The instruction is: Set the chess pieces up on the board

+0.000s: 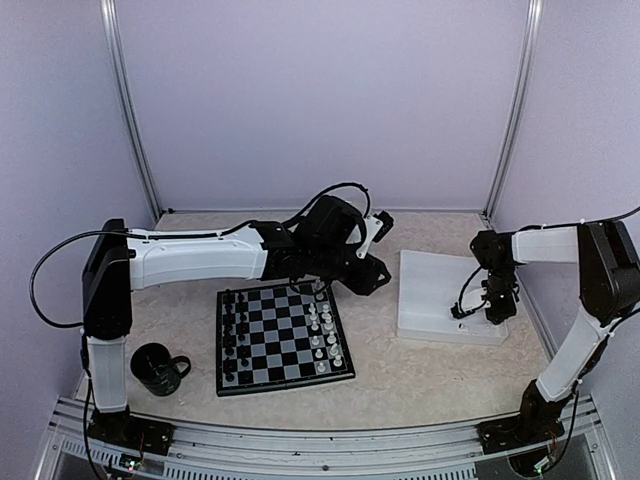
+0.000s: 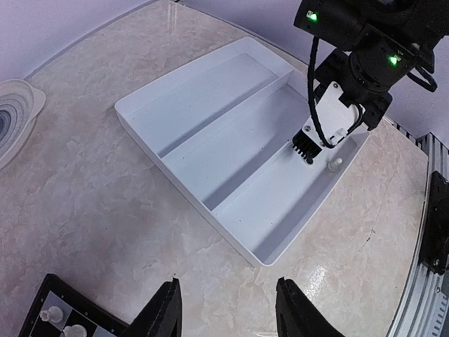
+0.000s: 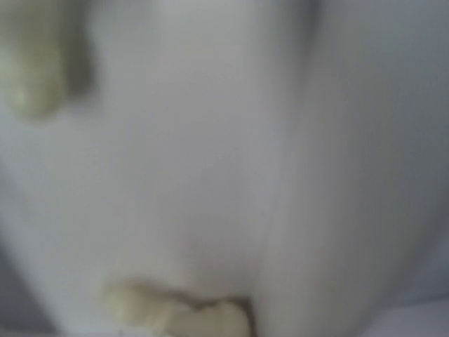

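Note:
The chessboard [image 1: 279,341] lies left of centre, dark pieces [image 1: 229,350] along its left side and white pieces [image 1: 321,353] along its right. My left gripper is open and empty, above the table between board and tray. In the left wrist view my right gripper reaches low into the near compartment of the white tray [image 2: 235,242], open, close to a small white piece [image 2: 335,164]. The blurred right wrist view shows a pale piece [image 3: 193,318] lying on its side at the bottom and another pale piece [image 3: 35,84] at upper left; no fingers show there.
A black mug [image 1: 157,369] stands left of the board. A clear round dish [image 2: 19,112] sits at the left edge of the left wrist view. The tray's other two compartments look empty. Bare table lies in front of the tray.

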